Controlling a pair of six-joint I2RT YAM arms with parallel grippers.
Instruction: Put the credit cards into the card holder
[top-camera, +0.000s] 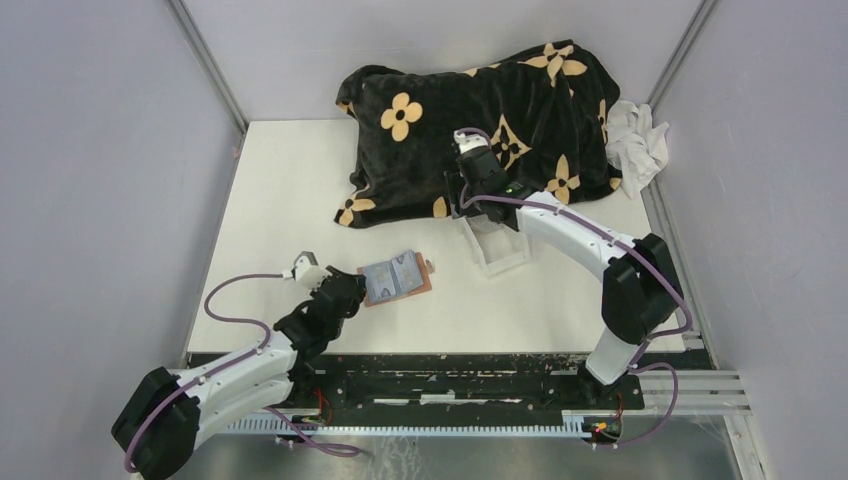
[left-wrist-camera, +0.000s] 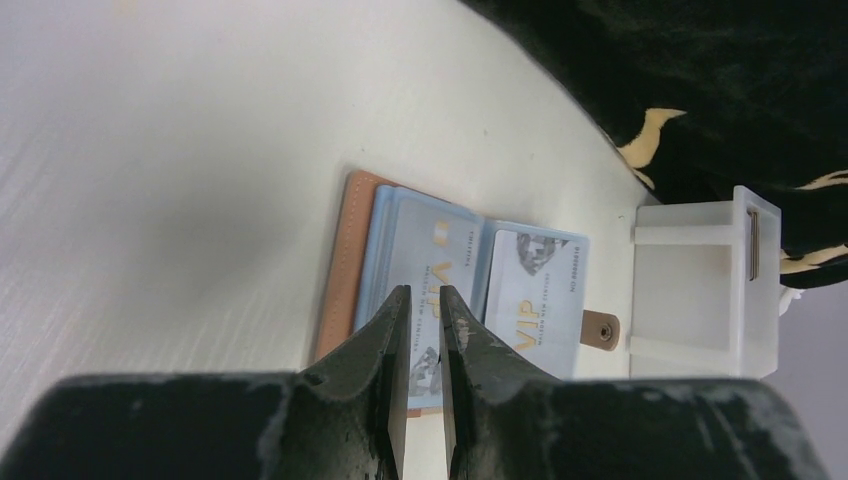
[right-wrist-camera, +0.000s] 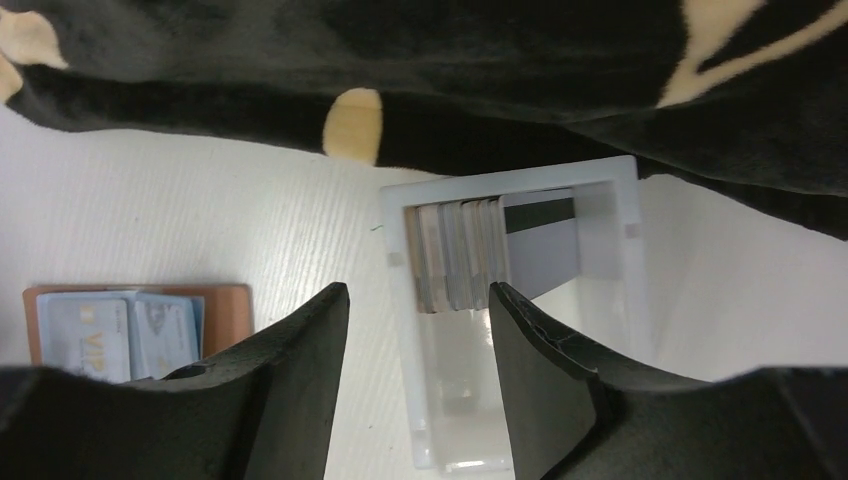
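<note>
Light blue-grey VIP cards (top-camera: 390, 278) lie in two stacks on a brown pad (left-wrist-camera: 350, 240) near mid-table. The white card holder (top-camera: 505, 262) stands to their right; in the right wrist view its back section (right-wrist-camera: 450, 255) contains several upright slats or cards, which I cannot tell apart. My left gripper is low beside the pad's left, its fingers slightly apart with nothing visibly held. My right gripper hangs over the holder, open and empty.
A black patterned blanket (top-camera: 440, 100) covers the back of the table, close behind the holder. A white cloth (top-camera: 636, 150) lies at the back right. The left and front right tabletop is clear.
</note>
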